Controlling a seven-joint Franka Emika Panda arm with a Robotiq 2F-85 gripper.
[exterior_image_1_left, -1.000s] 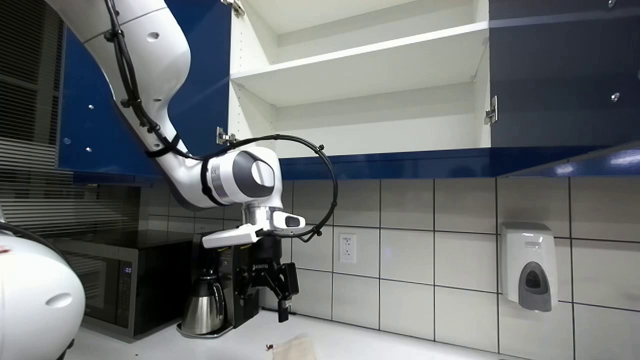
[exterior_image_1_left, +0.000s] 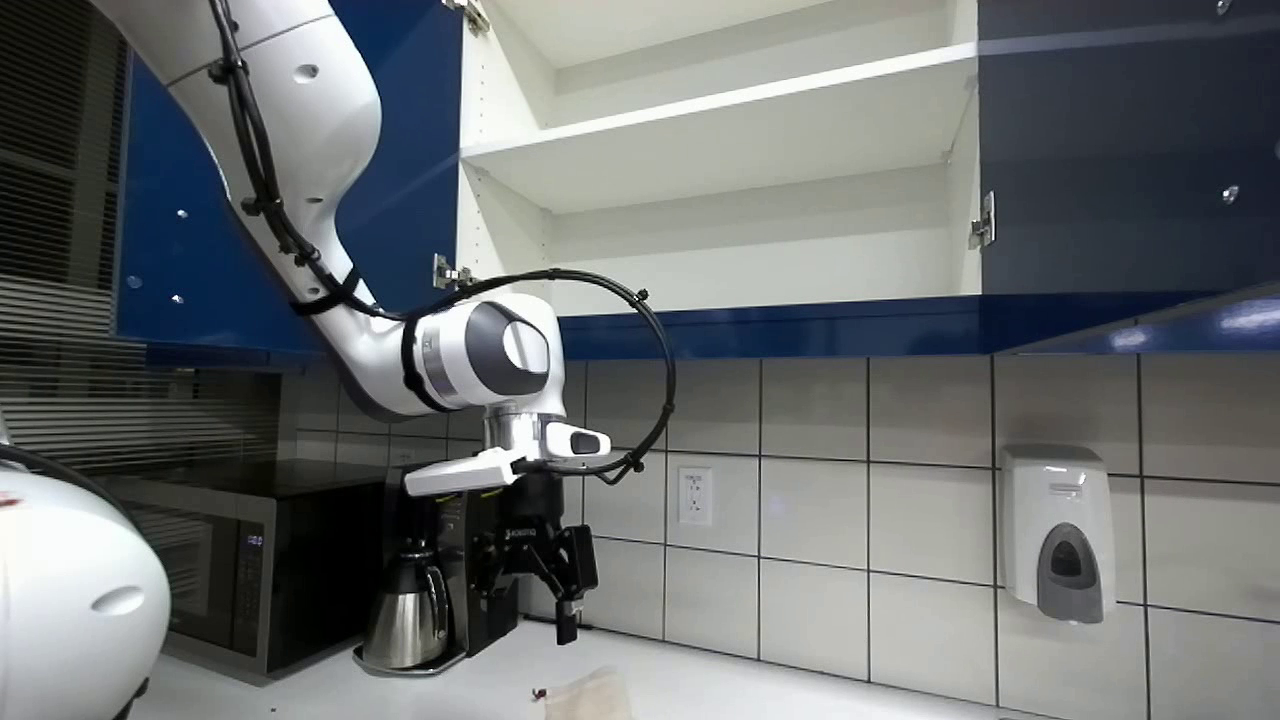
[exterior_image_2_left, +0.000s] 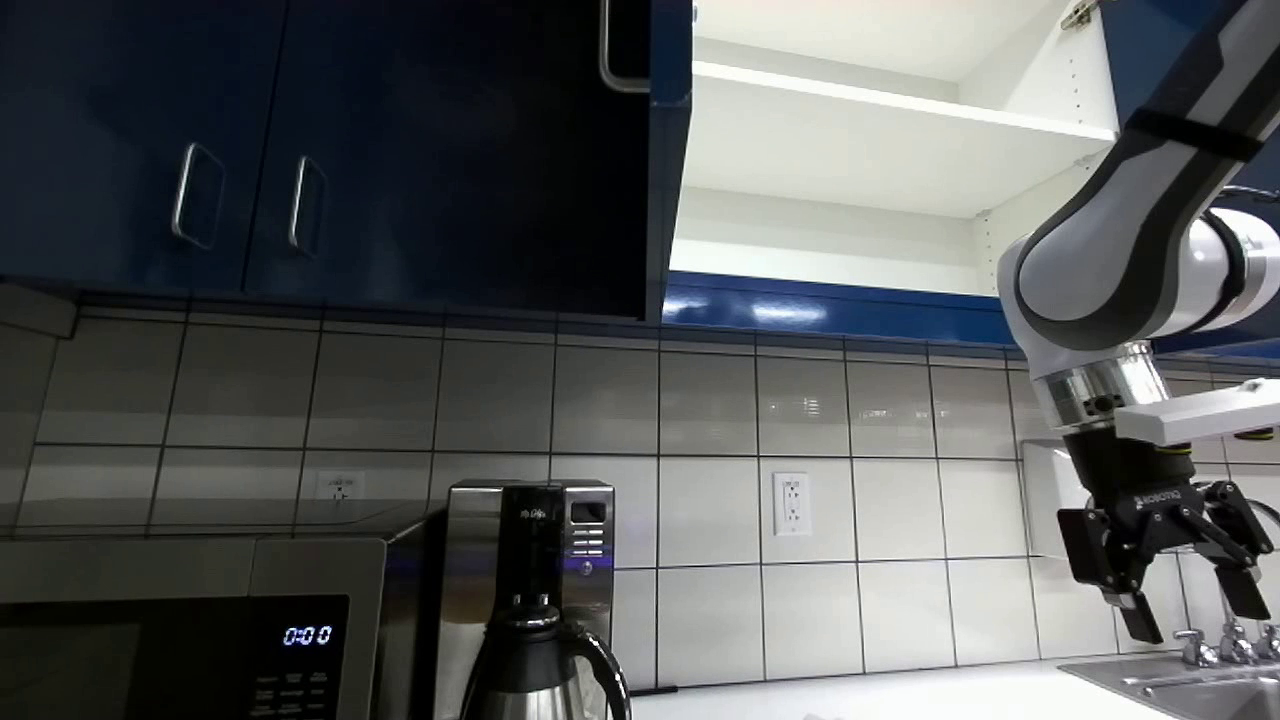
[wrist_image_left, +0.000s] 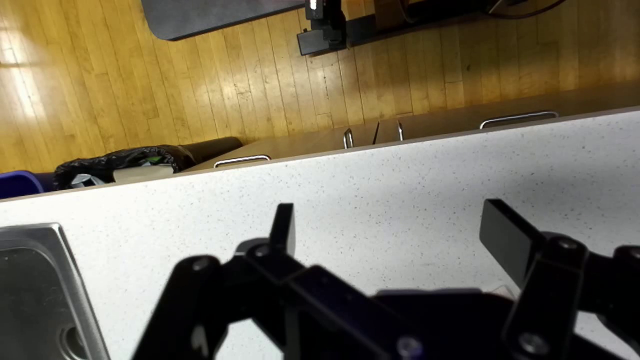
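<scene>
My gripper is open, its two black fingers wide apart and only white countertop showing between them. In exterior view 2 the gripper (exterior_image_2_left: 1203, 624) hangs fingers-down at the right, in front of the tiled wall. From exterior view 1 it (exterior_image_1_left: 566, 630) appears above the counter. A beige, cloth-like item (exterior_image_1_left: 590, 696) with a small dark bit at its corner lies on the counter, cut off by the bottom edge of that view. Behind my palm in the wrist view, a pale patch (wrist_image_left: 502, 292) shows partly; what it is I cannot tell.
A coffee maker with a steel carafe (exterior_image_1_left: 408, 618) stands beside a microwave (exterior_image_1_left: 228, 576). Overhead, the open cabinet's shelves (exterior_image_1_left: 744, 132) are empty. A sink (wrist_image_left: 36, 288) is set into the counter. The soap dispenser (exterior_image_1_left: 1058, 534) hangs on the wall. Much of the countertop (wrist_image_left: 384, 180) is clear.
</scene>
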